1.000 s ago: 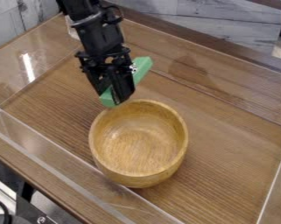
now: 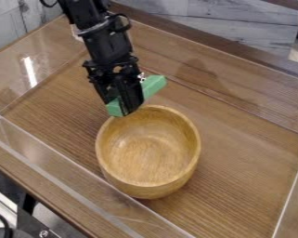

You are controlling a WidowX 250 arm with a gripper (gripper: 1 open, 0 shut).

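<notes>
My black gripper (image 2: 123, 93) hangs from the top, over the back edge of a round tan wooden bowl (image 2: 148, 153). It is shut on a mint-green object (image 2: 150, 85), held tilted, which the fingers partly cover. The bowl looks empty inside.
The wooden tabletop (image 2: 232, 112) is clear to the right of the bowl and on the left. A grey marbled wall runs along the back. The table's edge with a metal strip is at the lower left.
The gripper and the green object have come slightly down and toward the bowl since a second ago.
</notes>
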